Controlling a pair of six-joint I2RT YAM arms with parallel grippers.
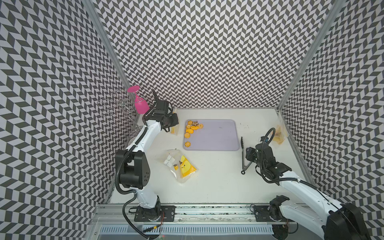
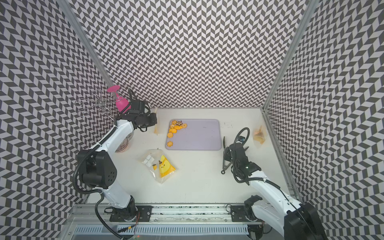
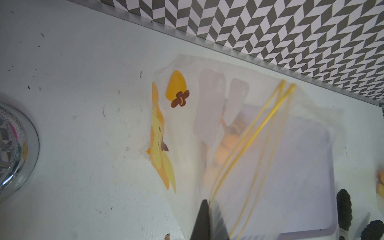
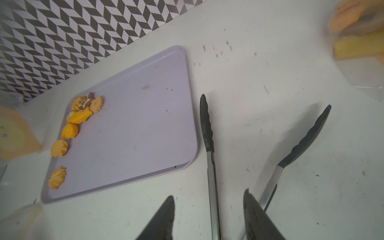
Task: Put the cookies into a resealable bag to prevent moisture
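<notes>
A clear resealable bag (image 3: 180, 160) with a yellow print hangs from my left gripper, whose fingers are shut on its film. It hangs left of the lavender tray (image 1: 220, 136). Several orange and brown cookies (image 4: 70, 130) line the tray's left side. Black-tipped tongs (image 4: 212, 184) lie on the table right of the tray, arms spread in a V. My right gripper hovers over them, fingers apart, with one tong arm visible in the gap but not clamped.
A bag with cookies in it (image 1: 278, 136) stands at the right edge. A printed bag (image 1: 180, 166) lies flat at front left. A pink glass (image 1: 140, 104) hangs inverted on a wire rack at far left. Table centre front is clear.
</notes>
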